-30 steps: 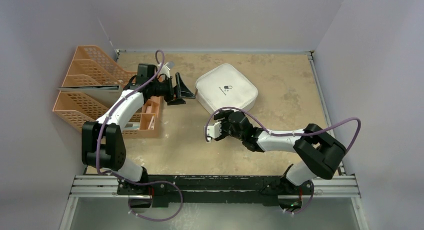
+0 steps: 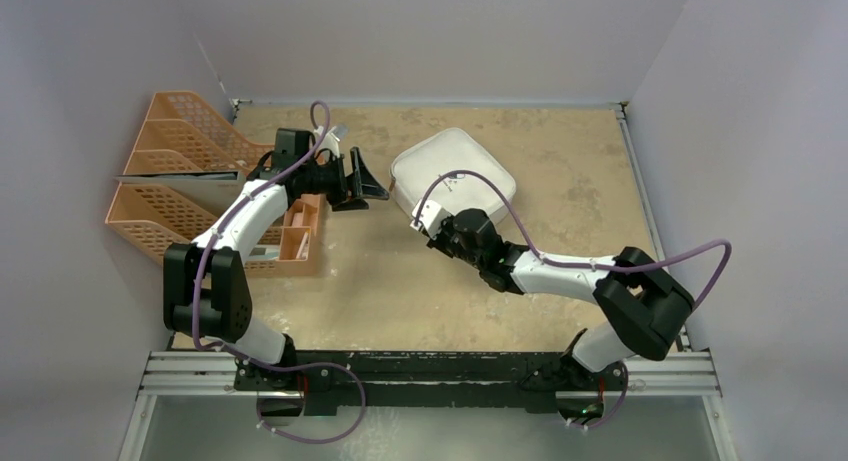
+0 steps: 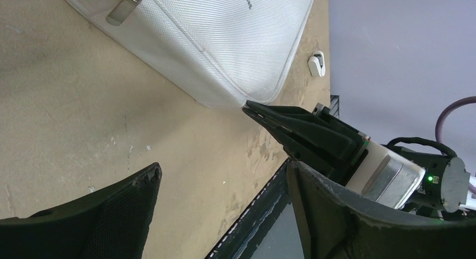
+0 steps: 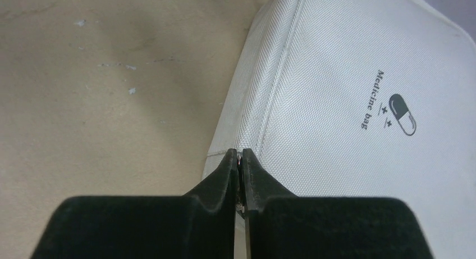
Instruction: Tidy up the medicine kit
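Note:
The white medicine bag (image 2: 445, 166) lies closed on the table, in the top view right of my left gripper. Its print (image 4: 393, 113) shows in the right wrist view, and a metal zipper pull (image 3: 124, 9) hangs at one side in the left wrist view. My right gripper is shut, its fingertips against the bag's near lower corner; whether anything thin is pinched there I cannot tell. Beside the bag, my left gripper stands open, with only bare table between its fingers.
An orange organizer (image 2: 305, 256) with compartments and perforated tiers fills the left of the table, partly under my left arm. A small white object (image 3: 317, 63) lies past the bag. Bare table surrounds the bag, at front and right.
My right gripper has swung and turned toward the bag's near corner, its wrist rising over the bag's front edge. The left arm and the bag look unmoved.

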